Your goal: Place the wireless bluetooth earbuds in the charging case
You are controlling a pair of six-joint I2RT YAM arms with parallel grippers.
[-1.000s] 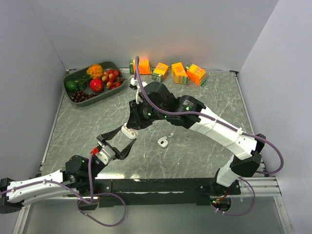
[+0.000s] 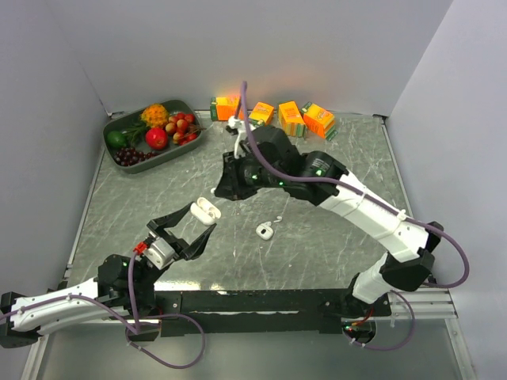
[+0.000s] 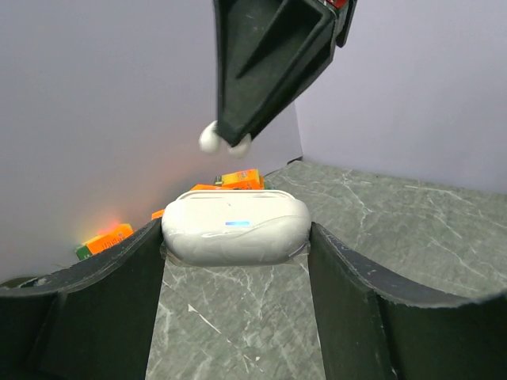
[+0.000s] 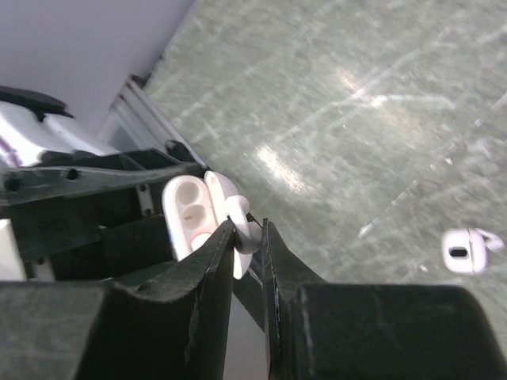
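Note:
In the top view, my left gripper (image 2: pixel 203 217) is shut on a small white charging case (image 2: pixel 206 210), held above the table. The right wrist view shows this case (image 4: pixel 188 204) with its lid open and hollows inside. A white earbud (image 4: pixel 238 210) is pinched between the fingertips of my right gripper. From that camera the earbud overlaps the case's edge, but the left wrist view shows the earbud (image 3: pixel 209 138) above the case (image 3: pixel 236 229) with a gap between them. Whether another earbud sits in the case is unclear.
A second small white case (image 2: pixel 264 231) lies on the table, with a small white piece (image 2: pixel 277 218) beside it. At the back left stands a dark tray (image 2: pixel 147 164) of fruit. Orange boxes (image 2: pixel 291 119) line the back wall. Around the second case the tabletop is otherwise clear.
My right gripper has moved up and right in the top view, opening a gap from the case. The left gripper with the case has shifted slightly left.

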